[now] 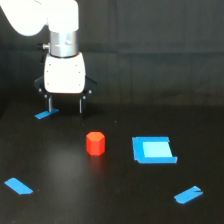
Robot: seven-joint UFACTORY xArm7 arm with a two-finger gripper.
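A small red block (95, 143) with a hexagonal outline rests on the black table near the middle of the view. My gripper (65, 103) hangs behind it and to its left, above the table. Its two thin dark fingers point down and stand wide apart, and nothing shows between them. To the right of the block lies a pale square (156, 149) bordered with blue tape; its surface is bare.
Strips of blue tape lie on the table at the front left (18, 186), at the front right (188, 195) and behind the gripper (46, 114). A dark curtain (150, 50) closes off the back. The table is otherwise clear.
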